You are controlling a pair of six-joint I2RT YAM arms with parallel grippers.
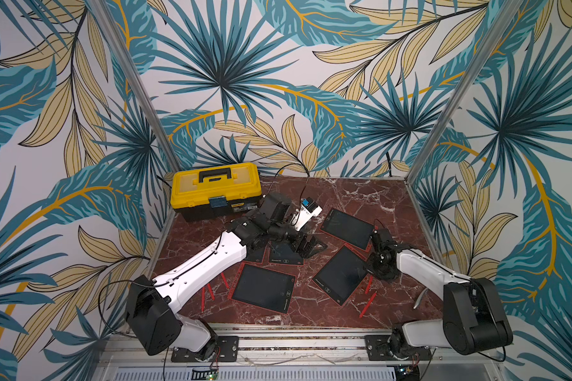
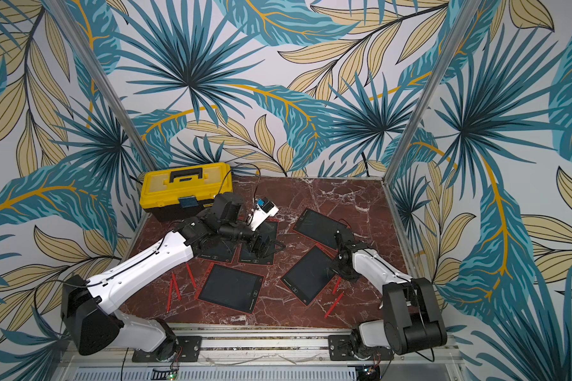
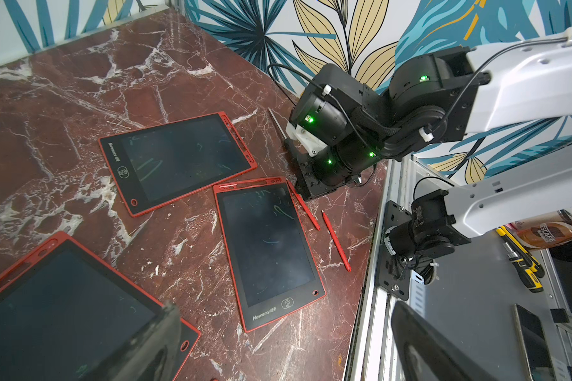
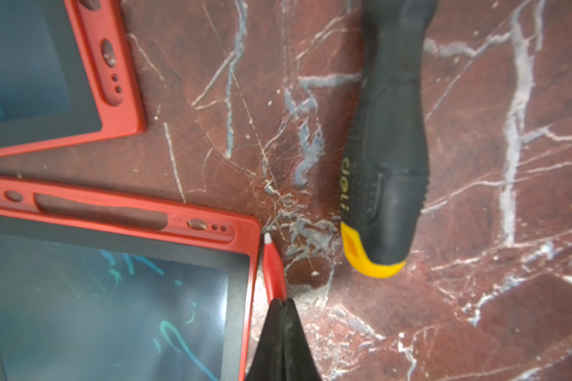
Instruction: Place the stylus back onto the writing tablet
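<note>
A red stylus (image 4: 273, 270) with a white tip lies on the table just beside the right edge of a red-framed writing tablet (image 4: 76, 304). My right gripper is shut, its fingertips over the stylus's body; whether any of it sits between them cannot be told. From the left wrist view, the same stylus (image 3: 305, 209) slants out from under the right gripper, along the tablet's frame (image 3: 235, 279). A second red stylus (image 3: 335, 241) lies apart on the table. The left gripper hangs open and empty above the tablets.
A black and yellow screwdriver handle (image 4: 391, 139) lies right of the stylus. Another tablet (image 4: 120, 95) sits close behind. More tablets (image 1: 263, 288) and red styluses (image 2: 169, 295) occupy the left side. A yellow toolbox (image 1: 216, 184) stands at the back left; the back right is clear.
</note>
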